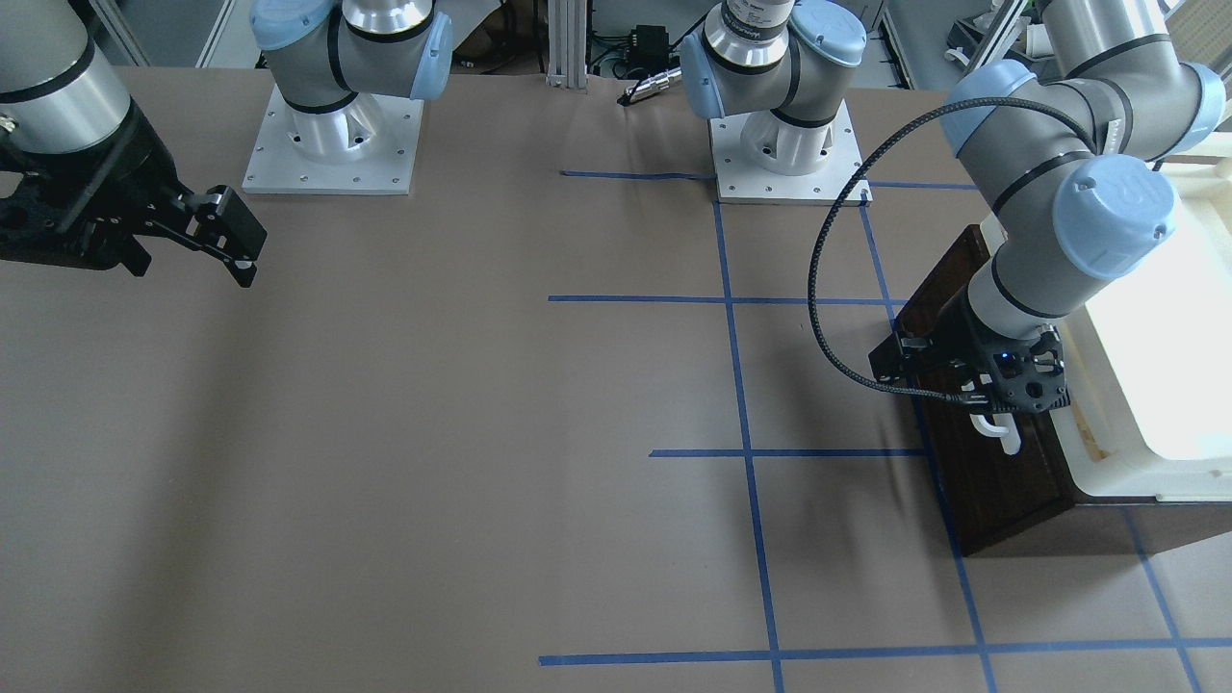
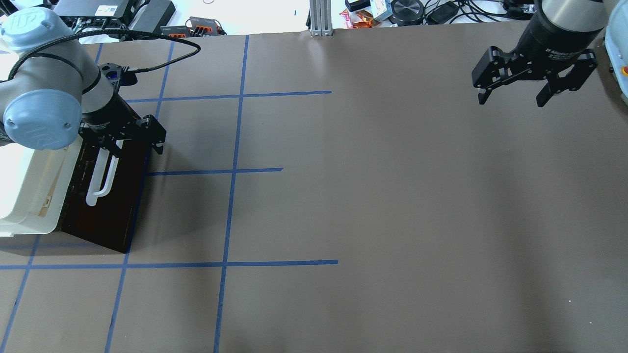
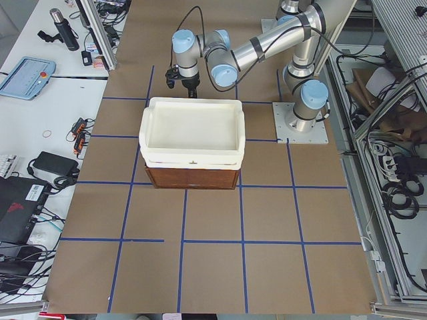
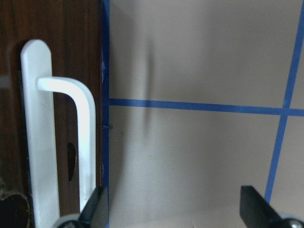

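A dark wooden box [image 1: 1016, 508] stands under a white tray [image 3: 193, 133], with a white bar handle [image 4: 86, 137] on its dark face. My gripper [image 2: 137, 147] hangs right at that face, over the handle, seen from above. In the left wrist view its fingertips [image 4: 97, 204] appear at the lower edge, widely apart: the left one by the handle, the right one over bare floor. It is open, and nothing shows between the fingers except floor and part of the box edge.
A second arm's gripper [image 2: 533, 76] hangs over the floor at the far side. Other arm bases [image 1: 335, 167] stand at the back. The blue-taped floor [image 2: 353, 206] beside the box is clear.
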